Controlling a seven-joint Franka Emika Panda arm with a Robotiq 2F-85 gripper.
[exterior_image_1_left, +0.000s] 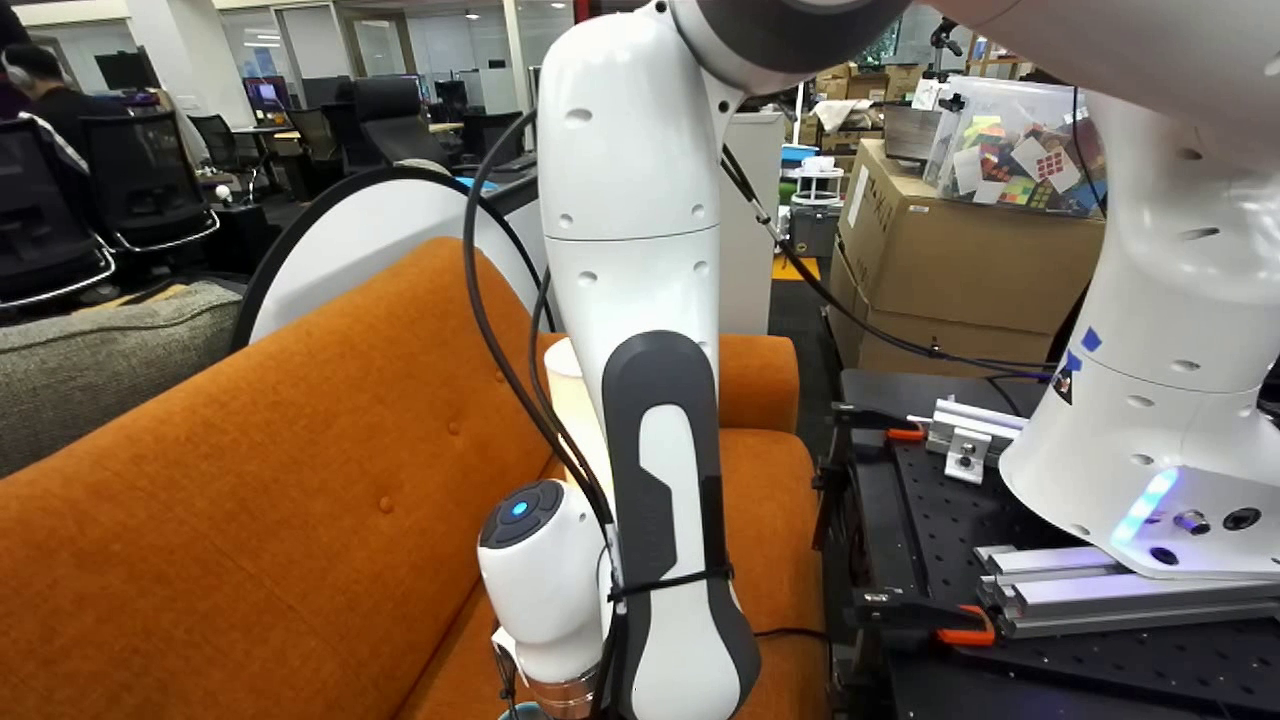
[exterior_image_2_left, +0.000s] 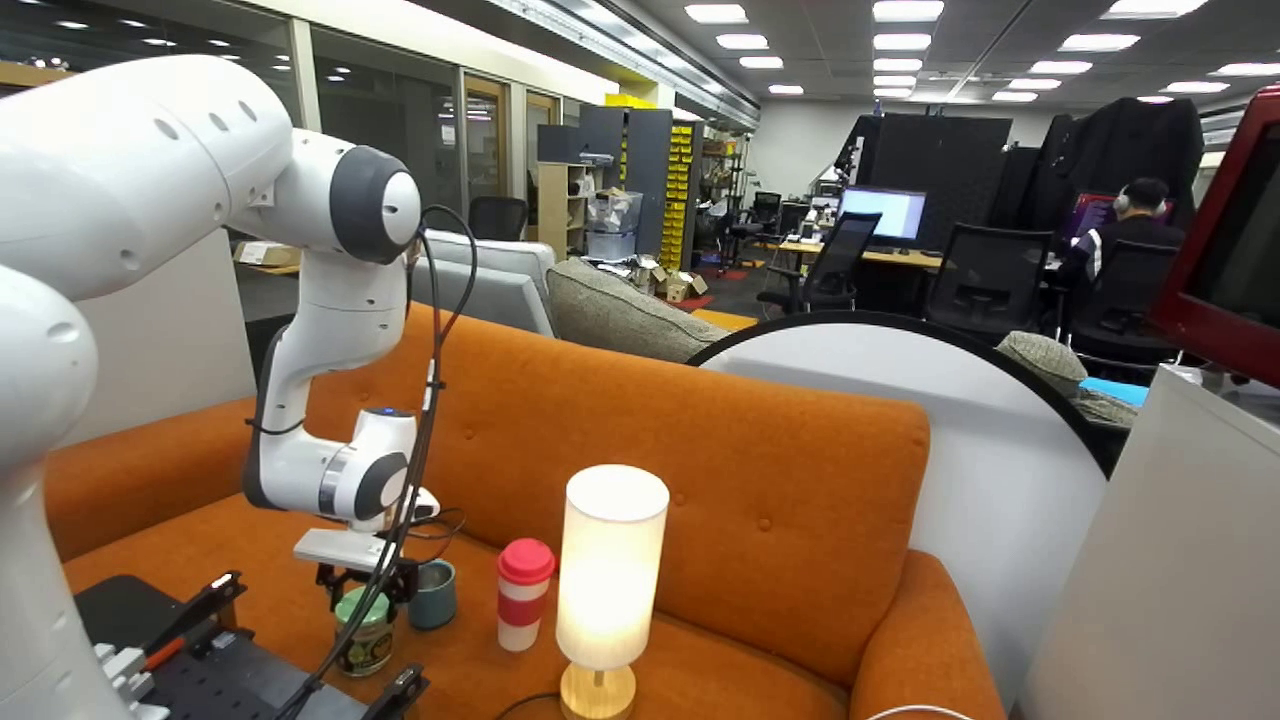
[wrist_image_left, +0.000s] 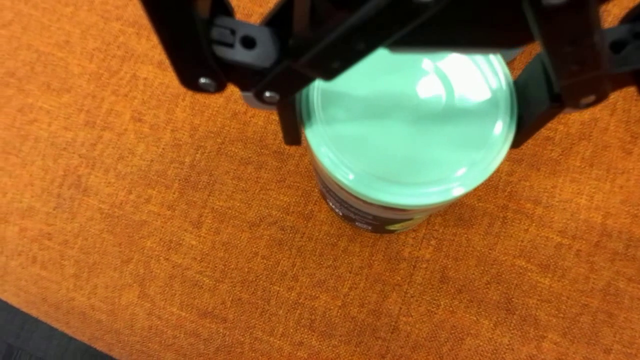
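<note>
A jar with a pale green lid (wrist_image_left: 408, 132) and a dark printed label stands on the orange couch seat (wrist_image_left: 210, 252). My gripper is open, its black fingers (wrist_image_left: 291, 120) on either side of the lid; whether they touch it I cannot tell. From the side, the same jar (exterior_image_2_left: 365, 646) shows beneath the gripper (exterior_image_2_left: 366, 588). Right beside it is a blue-grey mug (exterior_image_2_left: 433, 596). In exterior view 1 the arm hides the jar and the fingers.
To the right of the mug stand a white cup with a red lid (exterior_image_2_left: 523, 594) and a lit table lamp (exterior_image_2_left: 612, 564). The couch back (exterior_image_2_left: 768, 480) rises behind them. A black mounting table (exterior_image_1_left: 1080, 648) carries the arm's base. Cables hang along the arm.
</note>
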